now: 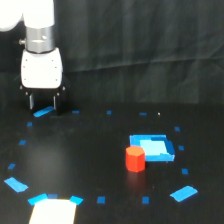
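Note:
My gripper (43,99) hangs at the upper left of the camera view, its two dark fingers apart with nothing seen between them, above a strip of blue tape on the black table. A red hexagonal block (135,159) stands right of centre. Just behind it and to its right is a light blue square item (167,141) with a paler piece (154,147) inside its edges; whether it is a tray or flat cannot be told.
A cream square object (52,212) lies at the bottom left, cut off by the frame edge. Blue tape marks are scattered over the black table (90,160). The middle of the table is clear, with a dark curtain behind.

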